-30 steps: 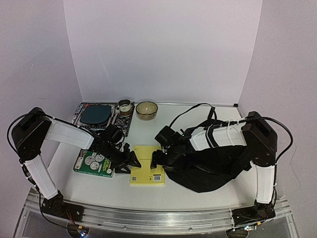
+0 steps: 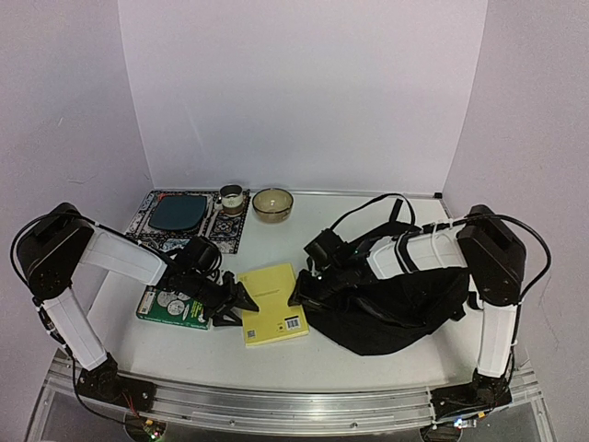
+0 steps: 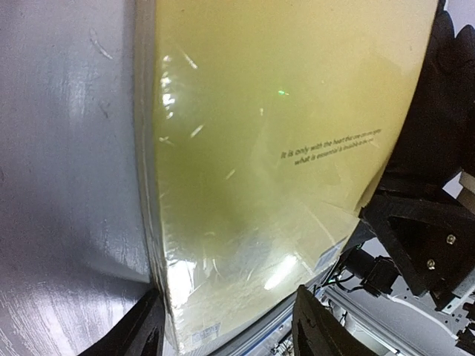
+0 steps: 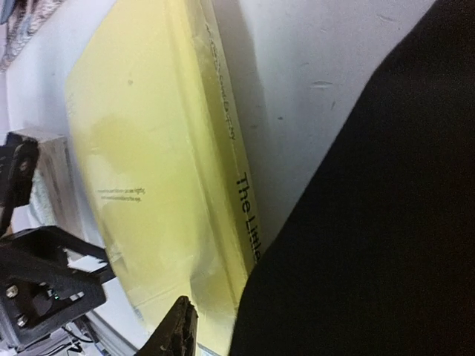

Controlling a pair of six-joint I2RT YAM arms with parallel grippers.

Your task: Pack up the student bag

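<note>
A yellow book [image 2: 276, 308] lies flat on the table between my two grippers, slightly turned. My left gripper [image 2: 237, 310] is at its left edge. In the left wrist view its fingers [image 3: 141, 330] stand wide apart, over the lower end of the book [image 3: 274, 111]. The black bag [image 2: 373, 327] lies spread to the right, its near edge against the book. My right gripper [image 2: 299, 295] is at the book's right side. In the right wrist view one finger [image 4: 178, 330] shows over the book [image 4: 148, 163]; bag cloth [image 4: 364, 222] hides the other, so its hold cannot be told.
A green book [image 2: 175, 308] lies partly under the left arm. Behind are a patterned mat [image 2: 225, 235] with a dark plate [image 2: 179, 212], a mug [image 2: 232, 198] and a bowl [image 2: 272, 203]. Bare table lies along the front.
My right gripper has moved a little to the right and the bag's strap has shifted with it. The yellow book has turned slightly. The left arm has stayed nearly still.
</note>
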